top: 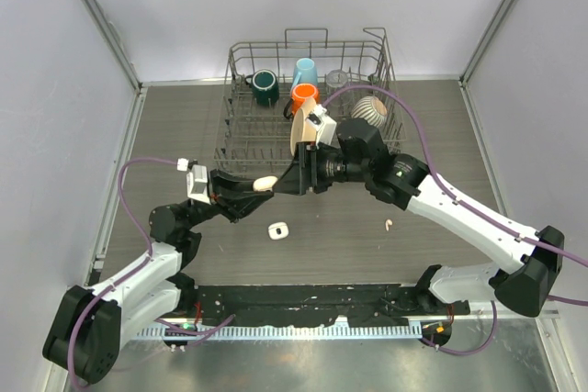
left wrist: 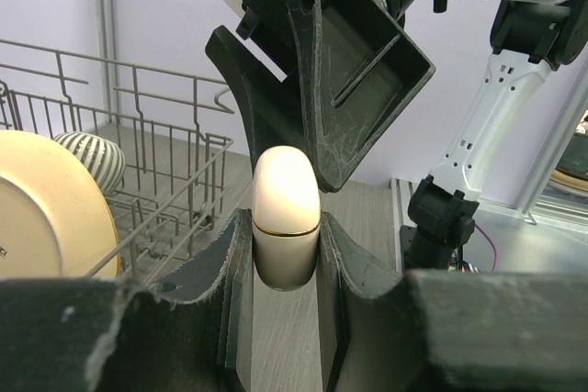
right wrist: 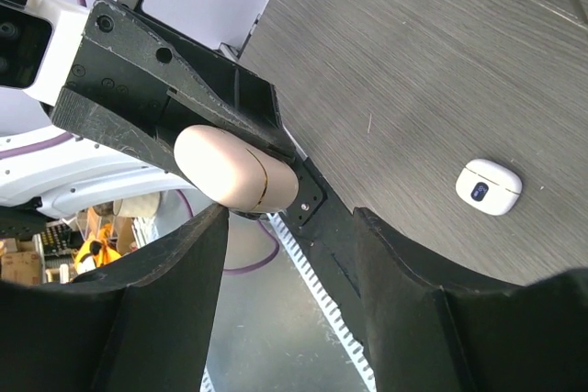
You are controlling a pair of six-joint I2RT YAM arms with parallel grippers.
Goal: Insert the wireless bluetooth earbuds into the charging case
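A white, rounded earbud case [top: 265, 184] with a thin seam is clamped between the fingertips of my left gripper, held in the air. My right gripper [top: 299, 181] is beside it, fingers parted, with the case just beyond its fingertips in the right wrist view [right wrist: 290, 218]; whether they touch it I cannot tell. A second small white case [top: 278, 230] with a dark spot lies on the wooden table. Small pale bits [top: 389, 225], likely earbuds, lie on the table to the right.
A wire dish rack [top: 234, 135] with mugs, a plate [left wrist: 50, 208] and a striped bowl [top: 369, 111] fills the back of the table. White walls bound both sides. The front of the table is mostly clear.
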